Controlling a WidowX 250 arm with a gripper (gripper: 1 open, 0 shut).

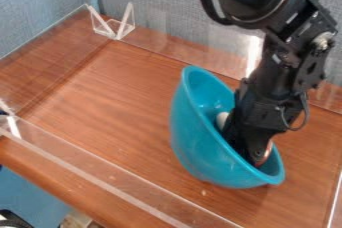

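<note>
A teal bowl (pixel 194 132) stands tilted on the right part of the wooden table, its high side toward the left. The black arm comes down from the top right, and my gripper (pixel 251 132) is lowered inside the bowl. A pale object shows in the bowl beside the gripper, mostly hidden. The fingertips are hidden, so I cannot tell how far apart they are or whether they hold anything.
The wooden table (pixel 107 102) is clear on the left, with clear low edging along its sides. A clear plastic bracket (pixel 114 24) is at the back left corner. A grey padded wall runs behind.
</note>
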